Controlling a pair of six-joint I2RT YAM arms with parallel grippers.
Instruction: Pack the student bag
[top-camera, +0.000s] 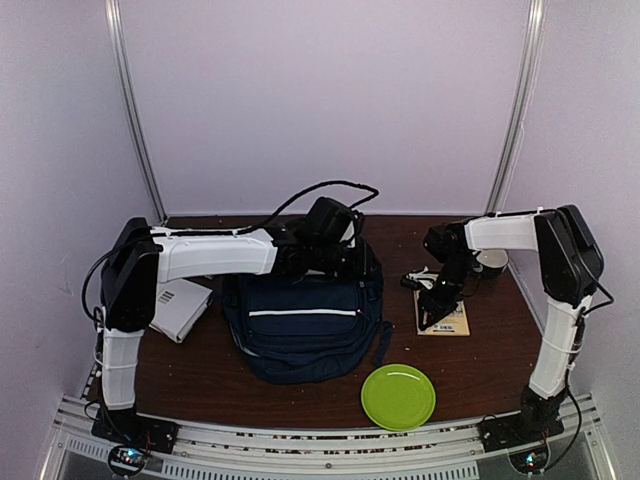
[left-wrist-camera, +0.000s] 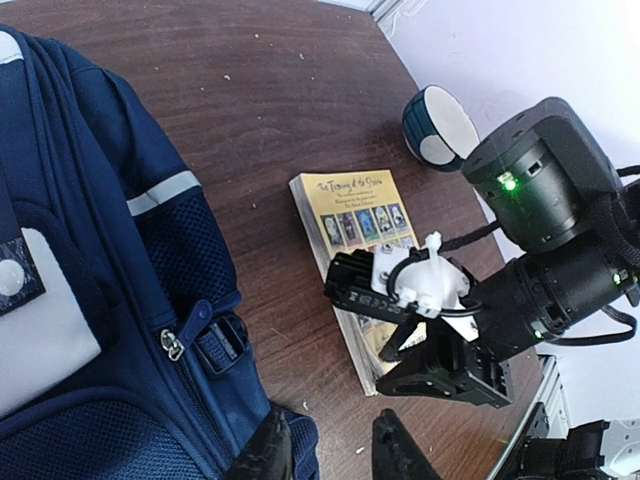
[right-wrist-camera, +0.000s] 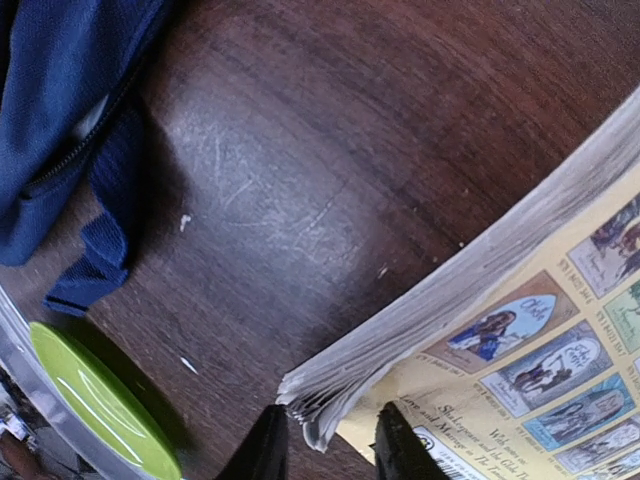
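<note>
A navy backpack (top-camera: 295, 335) lies in the middle of the table, its side pocket and zip showing in the left wrist view. Right of it lies a yellow paperback (top-camera: 450, 322), cover up, its page edge (right-wrist-camera: 440, 310) close below my right gripper, which is part open over the book's edge with no grip visible. My left gripper is part open above the backpack's right side, nothing seen between its fingers; in the top view its arm hides part of the bag.
A green plate (top-camera: 398, 396) lies at the front right. A cup (left-wrist-camera: 440, 130) stands behind the book, near the right wall. A white binder (top-camera: 180, 305) lies left of the backpack. Bare table shows between bag and book.
</note>
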